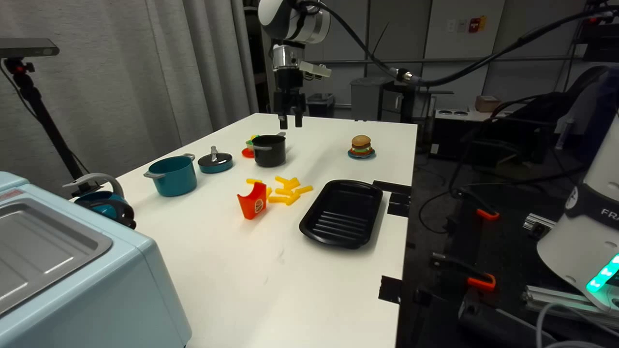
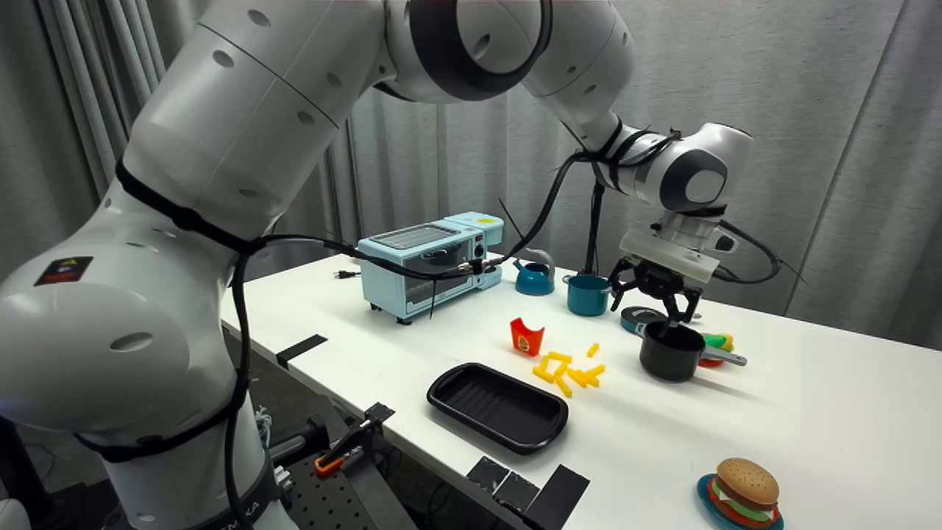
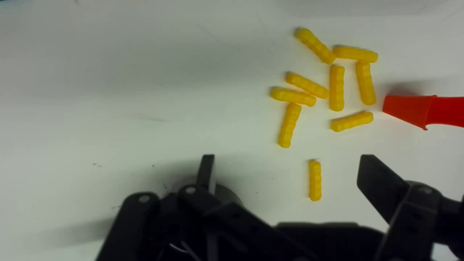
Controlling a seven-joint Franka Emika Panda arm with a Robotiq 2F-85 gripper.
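My gripper is open, its two fingers wide apart and nothing held between them. In exterior view 2 it hangs above the black pot, whose grey handle points right. Seen from the wrist, that pot is mostly hidden behind the left finger. Several yellow fries lie scattered on the white table, with a single fry showing between the fingers, far below them. Beside the fries stands the red fry box, upright. A black tray sits near the table's edge.
A teal pot, its lid and a blue kettle line the curtain side, near the light-blue toaster oven. A toy burger rests on a blue plate. Free table lies between burger and black pot.
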